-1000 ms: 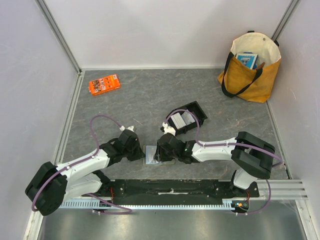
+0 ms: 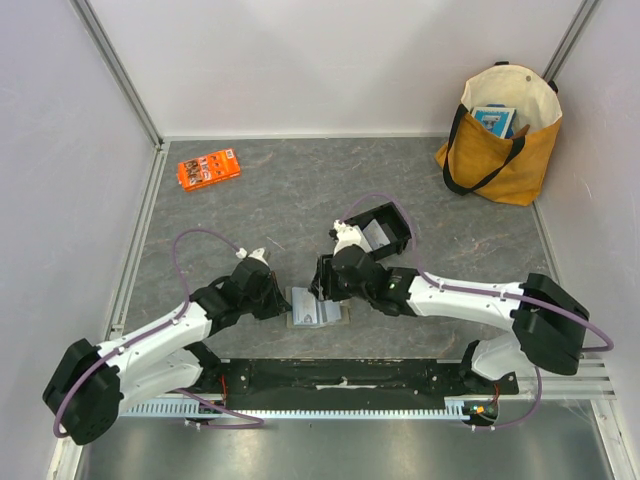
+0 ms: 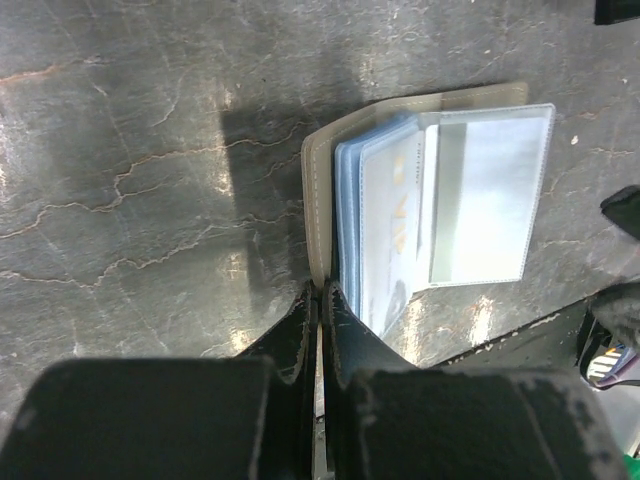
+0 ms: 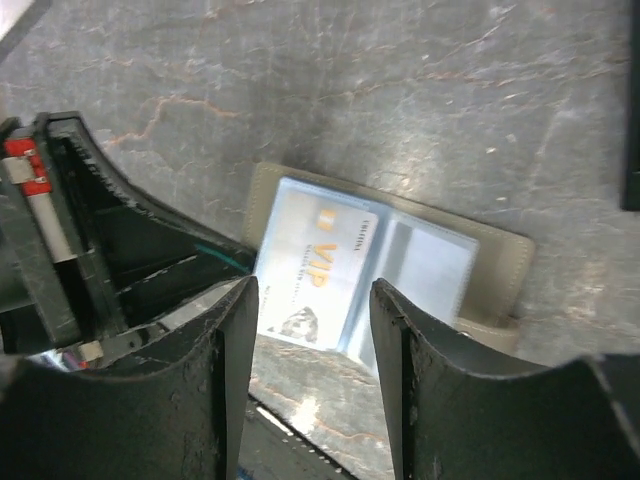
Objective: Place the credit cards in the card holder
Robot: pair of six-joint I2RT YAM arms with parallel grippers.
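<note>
The open card holder (image 3: 318, 200), beige with clear sleeves, lies near the table's front edge; a VIP card (image 4: 310, 260) shows in its sleeve. My left gripper is shut on the holder's edge at its end. My right gripper hangs over the holder, part open, its fingers apart with nothing seen between them. A black box (image 2: 396, 224) behind the right arm holds pale cards (image 2: 375, 235).
An orange pack (image 2: 208, 169) lies at the back left. A yellow tote bag (image 2: 520, 165) stands at the back right. The middle back of the table is clear.
The right arm has risen and shifted a little up and right in the top view, away from the holder. The left arm has barely moved.
</note>
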